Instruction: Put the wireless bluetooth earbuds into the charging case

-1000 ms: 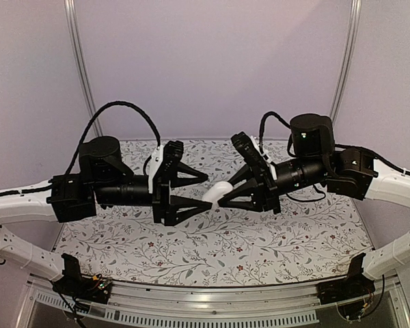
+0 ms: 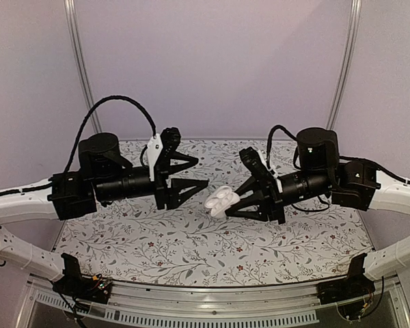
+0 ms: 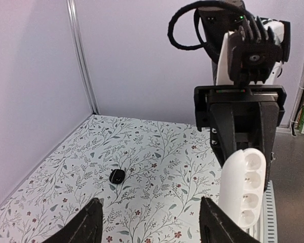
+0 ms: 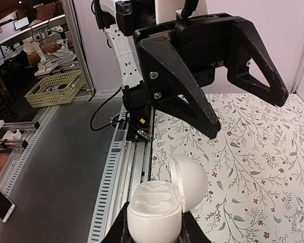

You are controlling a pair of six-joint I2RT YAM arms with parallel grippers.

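A white charging case (image 2: pixel 221 201) is held by my right gripper (image 2: pixel 235 198), which is shut on it. In the right wrist view the case (image 4: pixel 154 212) has its lid (image 4: pixel 188 179) raised. In the left wrist view the case (image 3: pixel 235 192) shows its row of round recesses. My left gripper (image 2: pixel 202 171) stands open to the left of the case, with nothing between its fingers. Whether earbuds sit inside the case is unclear.
A small black object (image 3: pixel 117 176) lies on the floral table (image 2: pixel 150 239). The table under both arms is otherwise largely bare. Outside the booth, a basket (image 4: pixel 53 88) shows in the right wrist view.
My left gripper has moved back from the case. My right gripper has shifted down and right with the case, whose recessed inside now shows in the top view.
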